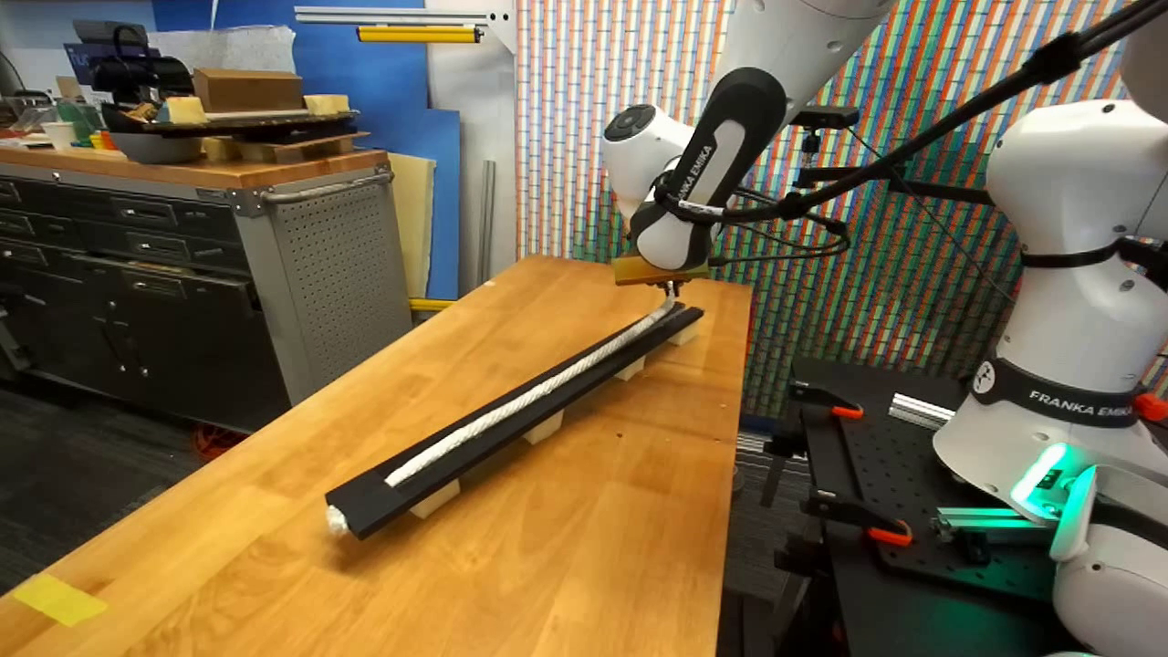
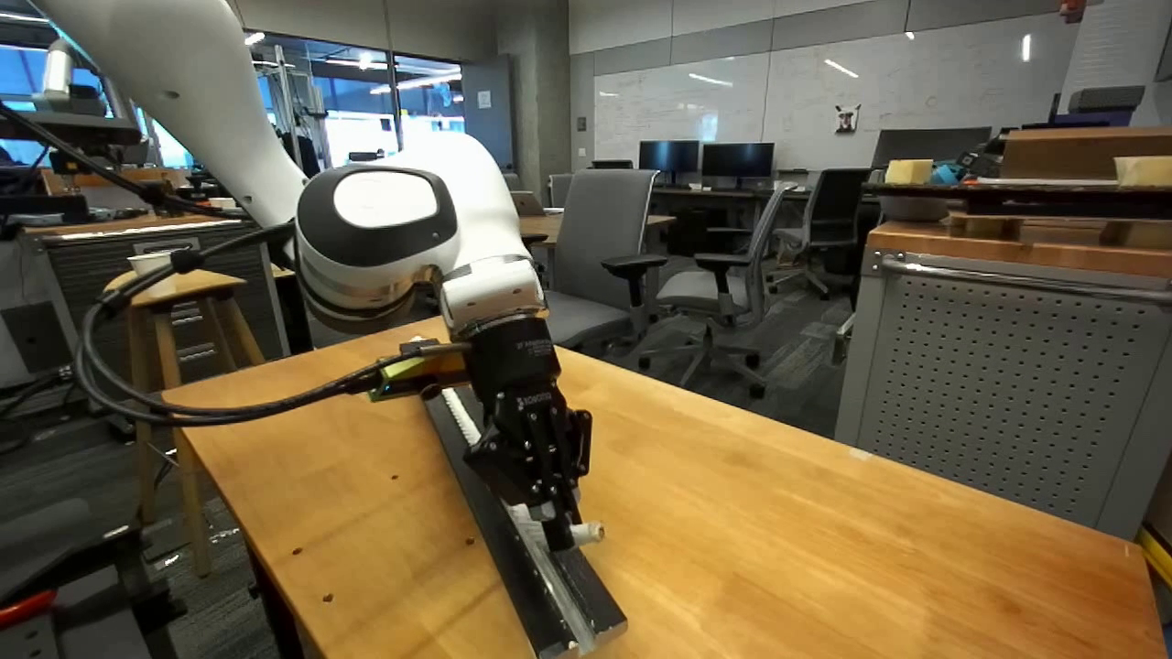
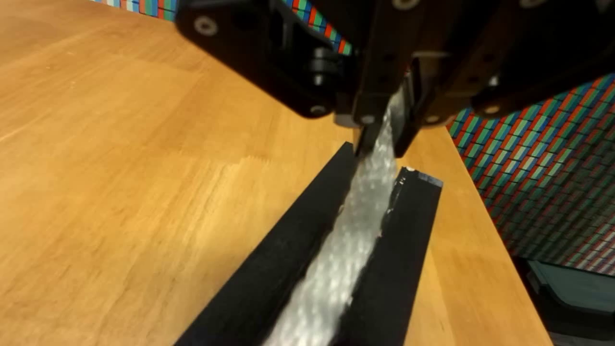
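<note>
A white braided rope point(image 1: 526, 400) runs along the channel of a long black beam point(image 1: 422, 495). Its near end point(image 1: 337, 521) pokes out past the beam's near end. My gripper is shut on the rope close to the beam's far end, where the rope rises slightly out of the slot. In the wrist view the rope point(image 3: 340, 248) lies between the beam's two dark sides point(image 3: 398, 236) and passes up between the fingers. Exterior view 2 has the gripper point(image 2: 562, 536) low over the beam point(image 2: 494, 538), with the rope's tip point(image 2: 590, 533) sticking out beside the fingers.
Small pale wooden blocks point(image 1: 544, 426) hold the beam off the wooden table point(image 1: 613, 526). Yellow tape point(image 1: 60, 599) marks the table's near left corner. The table surface either side of the beam is clear.
</note>
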